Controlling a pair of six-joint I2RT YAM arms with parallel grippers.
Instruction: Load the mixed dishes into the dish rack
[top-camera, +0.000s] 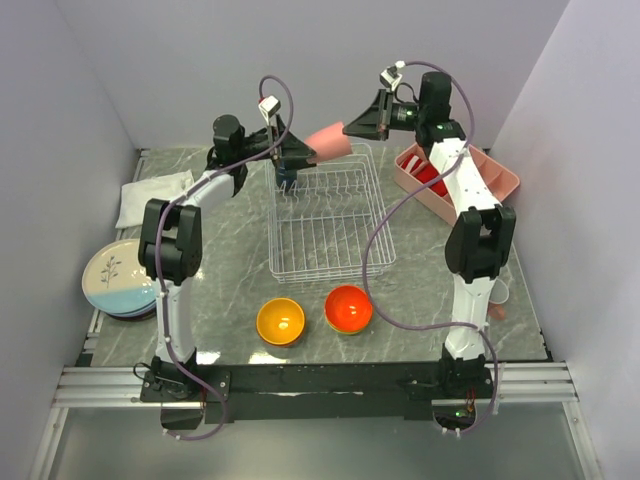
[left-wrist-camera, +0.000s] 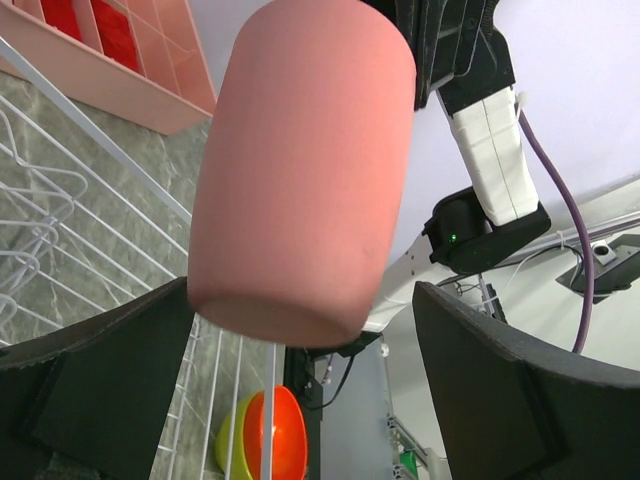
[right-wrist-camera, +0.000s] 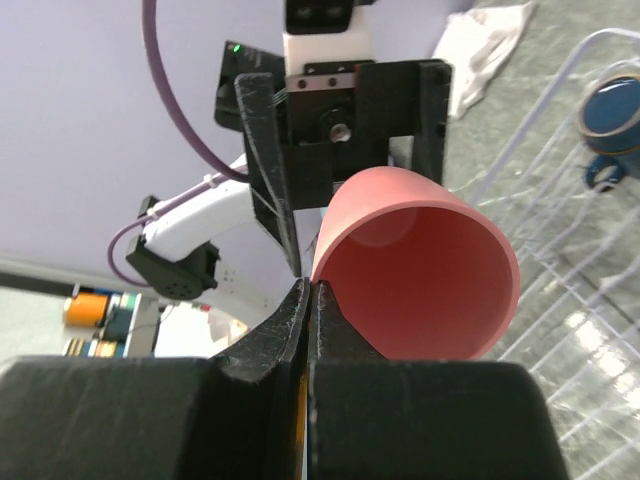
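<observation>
A pink cup (top-camera: 328, 142) hangs sideways above the back of the wire dish rack (top-camera: 330, 244), between the grippers. My right gripper (top-camera: 352, 128) is shut on the cup's rim; in the right wrist view its fingertips meet at the rim, the cup's mouth (right-wrist-camera: 420, 280) facing that camera. My left gripper (top-camera: 298, 150) stands open at the cup's other end, its fingers either side of the cup's bottom (left-wrist-camera: 275, 310) in the left wrist view. A blue mug (right-wrist-camera: 610, 120) stands at the rack's back left.
A pink divided container (top-camera: 480, 190) with red items is at the right. A yellow bowl (top-camera: 280, 322) and a red bowl (top-camera: 348, 309) sit in front of the rack. Stacked plates (top-camera: 118, 278) and a white cloth (top-camera: 152, 198) lie at the left.
</observation>
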